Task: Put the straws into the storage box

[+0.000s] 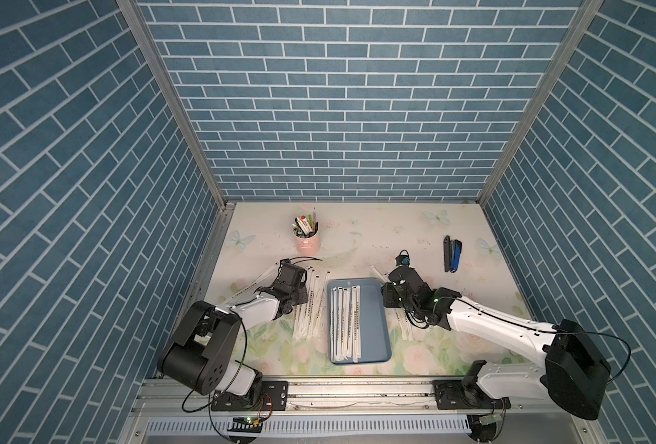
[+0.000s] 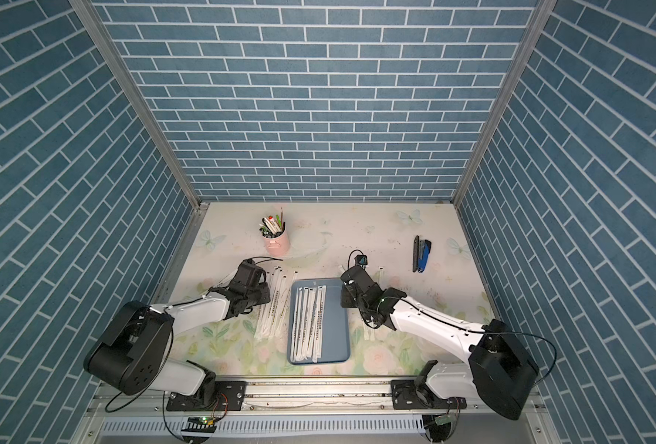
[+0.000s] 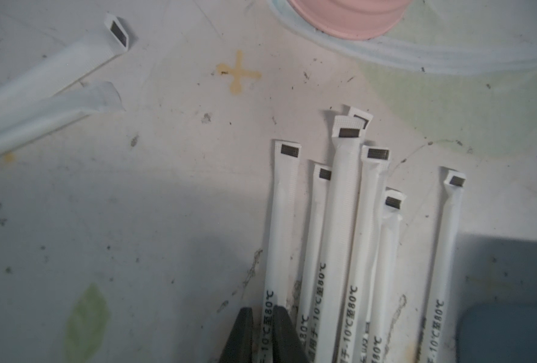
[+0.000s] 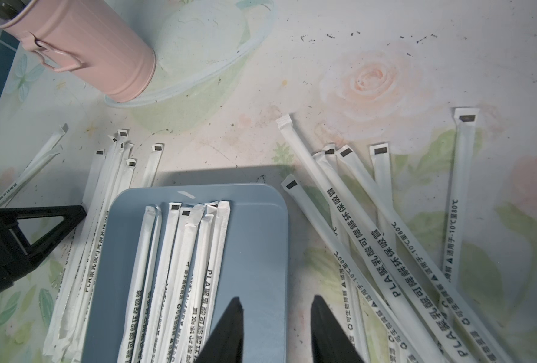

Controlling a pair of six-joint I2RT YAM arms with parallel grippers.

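The storage box is a shallow blue-grey tray [image 1: 373, 318] holding several white wrapped straws [image 4: 177, 272] side by side in its left half. To its left lies a bundle of paper-wrapped straws [image 3: 341, 230]. My left gripper is over the bundle's leftmost straw, its fingers partly apart with that straw showing between them; contact cannot be made out. My right gripper stands open above the tray's right side, nothing between its fingers. More loose straws [image 4: 371, 254] lie crossed to the right of the tray.
A pink pen cup [image 1: 308, 242] stands behind the left straws. Two straws [image 3: 44, 78] lie slanted at the far left. A stapler [image 1: 452, 254] rests at the back right. The tray's right half is bare, and the table's back middle is clear.
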